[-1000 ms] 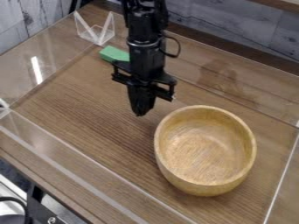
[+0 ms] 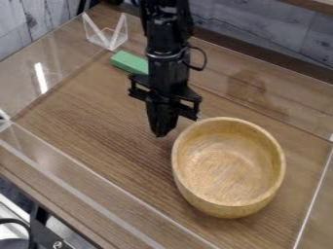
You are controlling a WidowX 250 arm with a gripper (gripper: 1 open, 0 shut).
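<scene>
The black robot arm reaches down from the top middle, its gripper (image 2: 164, 124) low over the wooden table (image 2: 92, 146), just left of the rim of a large round tan bowl (image 2: 228, 170). The gripper's fingertips are dark and small, and I cannot tell whether they are open or shut or hold anything. Behind the arm's left side lies a green object (image 2: 128, 61), partly hidden by it.
A clear plastic stand is at the back left, and a clear plastic piece is at the left edge. A black cable is at the bottom left. The table's left and middle are bare.
The gripper has shifted slightly down over the last second, staying beside the bowl. The bowl and green object look unmoved.
</scene>
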